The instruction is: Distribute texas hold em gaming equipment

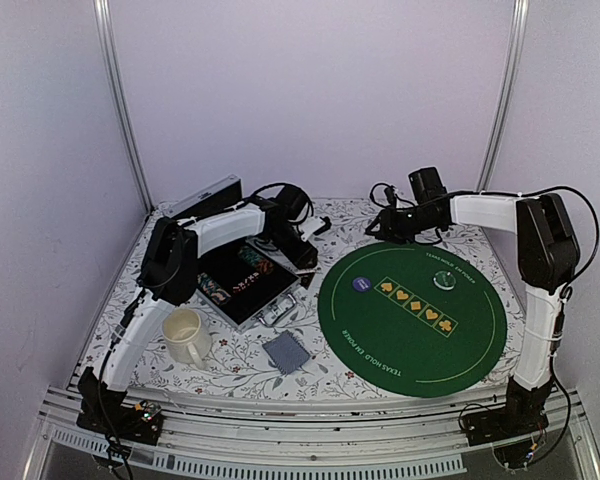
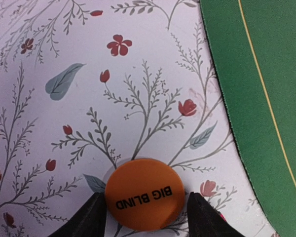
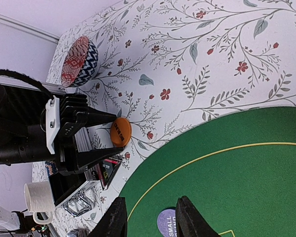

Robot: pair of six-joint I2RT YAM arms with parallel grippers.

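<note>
An orange disc marked BIG BLIND (image 2: pixel 145 195) lies on the floral tablecloth, left of the round green poker mat (image 1: pixel 380 340). My left gripper stands part open around it, one finger on each side; a narrow gap shows at the right finger. The right wrist view also shows the disc (image 3: pixel 121 132) between those fingers. Over the mat's far edge, my right gripper is part open with nothing between its fingers. A purple SMALL BLIND disc (image 1: pixel 361 284) and a clear round disc (image 1: pixel 444 281) rest on the mat.
The open black case (image 1: pixel 238 322) with chips sits under my left arm. Close by are a small dark box (image 3: pixel 108 173), a clear container (image 1: pixel 277 312), a grey square (image 1: pixel 287 352) and a cream mug (image 1: pixel 187 335). A patterned bowl (image 3: pixel 80 61) stands farther back.
</note>
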